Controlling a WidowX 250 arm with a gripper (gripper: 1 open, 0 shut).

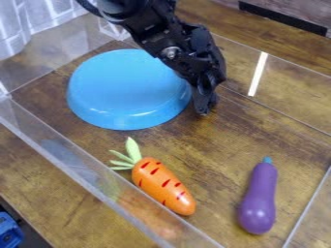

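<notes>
My black gripper [200, 82] hangs over the right edge of a blue round bowl-like object [119, 92] on the wooden floor of the enclosure; its fingers cannot be made out clearly. An orange toy carrot [162, 184] with pale green leaves lies below the blue object. A purple toy eggplant [258, 199] lies at the right.
Clear plastic walls edge the area on the left and right. Bare wood [214, 155] is free in the middle and right. A blue item [7, 231] sits outside at the lower left.
</notes>
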